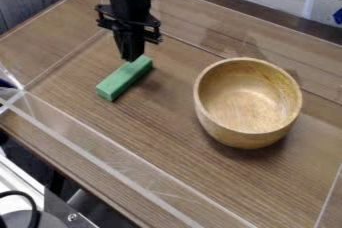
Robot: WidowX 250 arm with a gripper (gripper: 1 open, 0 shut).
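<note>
The black gripper (130, 50) hangs from the arm at the top centre, just above the upper end of a green block (123, 78), shut with nothing visible between its fingers. The green block lies flat and diagonal on the wooden table, left of a large wooden bowl (247, 122), which is empty.
The wooden table (174, 172) is mostly clear in front and at the left. A white object stands at the top right edge, and a black cable lies at the lower left corner.
</note>
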